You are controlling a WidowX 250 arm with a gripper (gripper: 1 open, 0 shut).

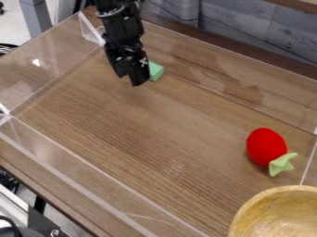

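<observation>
My gripper [129,68], black, hangs over the upper left of the wooden table [136,157]; it is open. Just right of it, partly hidden behind it, lies a small green object [155,70]. Whether anything is between the fingers cannot be made out.
A red vegetable or fruit [266,146] with a pale green top lies at the right. A tan bowl [279,215] is at the lower right corner. The middle and lower left of the table are clear. A clear plastic piece and cables show at the upper left.
</observation>
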